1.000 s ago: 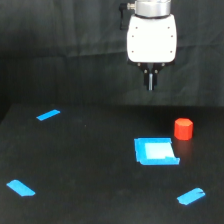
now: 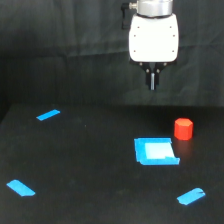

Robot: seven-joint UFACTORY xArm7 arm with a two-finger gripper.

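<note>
My gripper (image 2: 152,80) hangs high above the dark table, below the white wrist housing (image 2: 153,40). Its dark fingers look small against the black backdrop, and how far apart they stand is hard to make out. A red block (image 2: 183,129), roughly six-sided in outline, sits on the table to the right, well below the gripper and apart from it. Just left of the block lies a white patch (image 2: 158,151) bordered by blue tape, with nothing on it.
Strips of blue tape lie flat on the table: one at the back left (image 2: 48,115), one at the front left (image 2: 21,188) and one at the front right (image 2: 191,196). The left and middle of the table are clear. A black curtain (image 2: 70,60) hangs behind.
The gripper has shifted very slightly to the right. The red block and the taped patch have stayed in place.
</note>
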